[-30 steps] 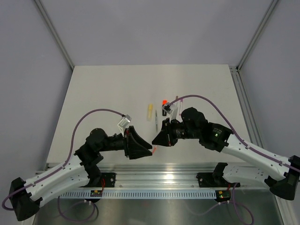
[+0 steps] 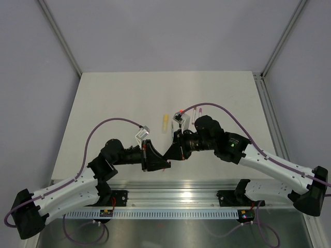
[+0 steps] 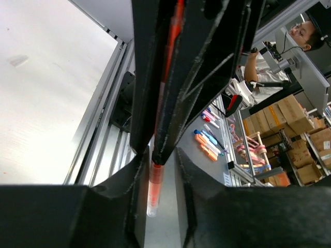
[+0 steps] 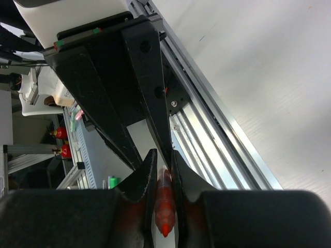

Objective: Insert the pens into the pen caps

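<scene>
My two grippers meet tip to tip near the table's front edge. The right gripper point(image 2: 167, 156) is shut on a slim red pen point(image 4: 164, 206), which shows lengthwise between its fingertips in the right wrist view. Past those fingertips, in the left wrist view, a see-through orange-red cap piece point(image 3: 154, 187) points down between the fingers of the left gripper. These fingers stand part open, with a strip of grey showing right of the piece. How far pen and cap overlap is hidden by the right gripper's fingers.
Behind the grippers lie a yellow pen point(image 2: 165, 123), a partly covered dark pen point(image 2: 172, 127) and pink-ended pens point(image 2: 200, 111). The left and far parts of the white table point(image 2: 119, 98) are clear. A metal rail point(image 2: 170, 188) runs along the front.
Both grippers have drawn together: the right has shifted left and the left slightly right. The short orange-red piece once visible between them is now mostly covered in the top view.
</scene>
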